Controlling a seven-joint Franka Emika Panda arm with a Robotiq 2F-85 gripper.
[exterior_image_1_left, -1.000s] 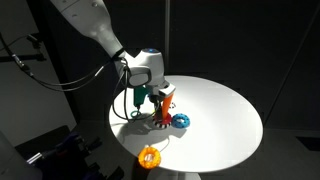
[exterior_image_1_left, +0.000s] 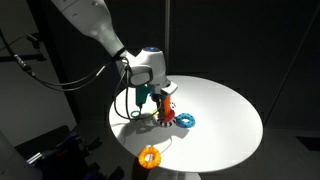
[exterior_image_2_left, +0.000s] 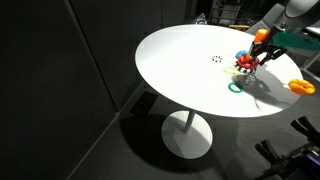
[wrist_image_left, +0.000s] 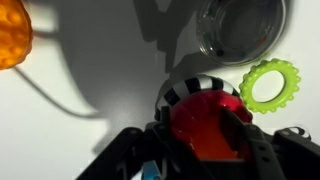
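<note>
In the wrist view a red piece (wrist_image_left: 205, 130) lies between my gripper's (wrist_image_left: 200, 122) black fingers, which stand apart on either side of it. Whether they press on it cannot be told. A black-and-white striped rim (wrist_image_left: 205, 83) curves around the far side of the red piece. From exterior view 1, my gripper is down at the table by an upright orange part (exterior_image_1_left: 167, 102) and red piece (exterior_image_1_left: 166, 119). A blue ring (exterior_image_1_left: 185, 120) is just to the right. Exterior view 2 shows the red piece (exterior_image_2_left: 245, 62) beneath the orange part (exterior_image_2_left: 262, 35), with the fingers too small to read.
A clear cup (wrist_image_left: 240, 28) and a green toothed ring (wrist_image_left: 270, 85) are close by in the wrist view. An orange ring (exterior_image_1_left: 149, 157) lies near the front edge. A teal ring (exterior_image_2_left: 235, 87) rests on the white round table (exterior_image_1_left: 225, 125), whose right half is clear.
The blue ring has shifted slightly to the right. Less of the orange part shows beside my gripper, and the arm has moved only a little. The front orange ring is unmoved.
</note>
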